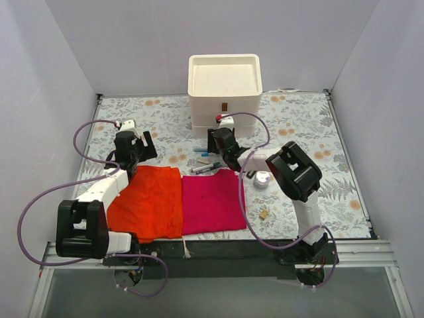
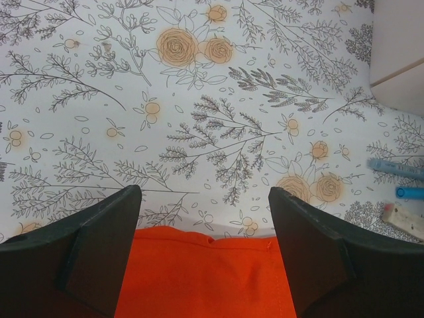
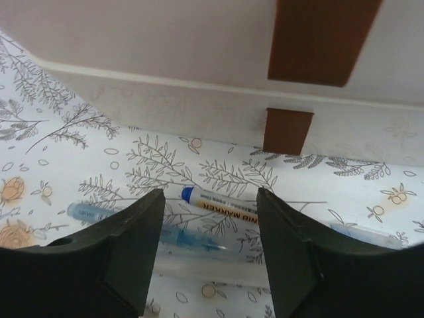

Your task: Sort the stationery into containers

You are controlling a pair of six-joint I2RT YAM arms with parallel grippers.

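In the right wrist view, a white pen with a blue tip and printed lettering (image 3: 222, 204) lies on the table, in line with the gap of my right gripper. The fingers stand apart and hold nothing. A blue pen (image 3: 189, 238) and a translucent pale pen (image 3: 368, 236) lie close by, partly hidden by the fingers. In the top view, a whitish block (image 1: 204, 160) and grey and dark markers (image 1: 207, 168) lie nearer the cloths. Over bare table at the left, my left gripper (image 1: 147, 146) is open and empty. The white drawer unit (image 1: 225, 106) stands at the back.
An orange cloth (image 1: 149, 205) and a magenta cloth (image 1: 212, 202) cover the front left and middle. On the right are a round white object (image 1: 262, 179) and a small yellow piece (image 1: 264, 214). Brown drawer handles (image 3: 288, 131) stick out near my right gripper.
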